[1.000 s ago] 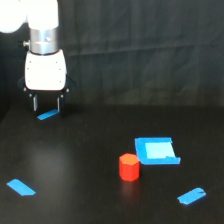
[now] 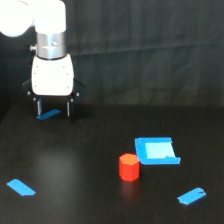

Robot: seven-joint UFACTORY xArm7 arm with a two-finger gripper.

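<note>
My white gripper (image 2: 52, 100) hangs at the upper left of the camera view, its two dark fingers apart, above a strip of blue tape (image 2: 49, 114) on the table. A red hexagonal block (image 2: 129, 167) stands right of centre. Behind it to the right lies a blue-edged square piece (image 2: 158, 151) with a white middle.
The dark table (image 2: 90, 180) also carries blue tape strips at the front left (image 2: 21, 187) and front right (image 2: 191, 195). The middle of the table is clear, and a dark curtain forms the back.
The gripper has shifted slightly to the right. The block and the blue pieces have not moved.
</note>
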